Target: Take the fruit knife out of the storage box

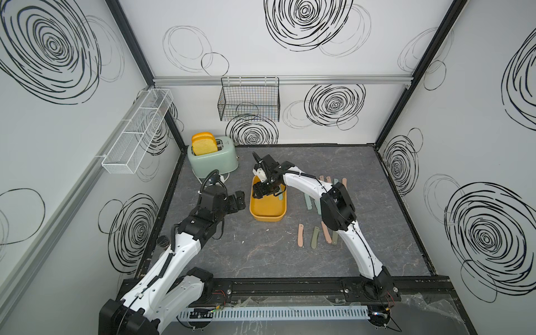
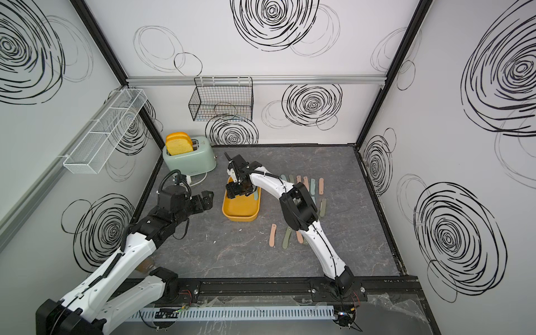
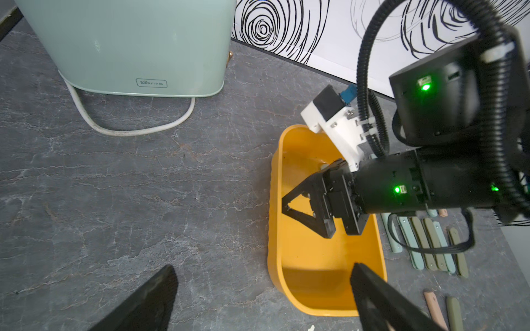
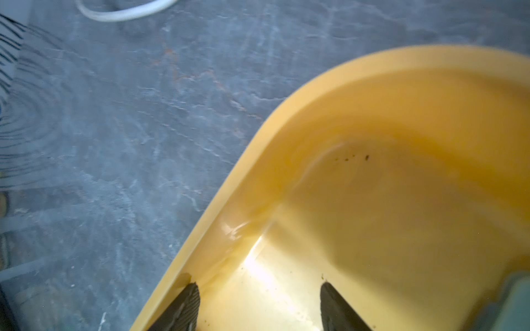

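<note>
The orange storage box [image 1: 268, 209] stands mid-table. Inside, by its right wall, lies a pale green fruit knife [image 2: 256, 194], partly covered by my right arm. In the right wrist view only a blurred part of the knife [image 4: 510, 306] shows, at the lower right. My right gripper is over the box, its fingers apart with just the box floor between them. One of its fingers [image 4: 185, 309] is right at the box's side wall. My left gripper is open and empty, left of the box.
Several folded knives lie right of the box, with more in front, among them a pink one [image 1: 300, 235]. A green toaster [image 1: 215, 159] with its white cable [image 3: 143, 132] stands at the back left. Bare table lies front left of the box.
</note>
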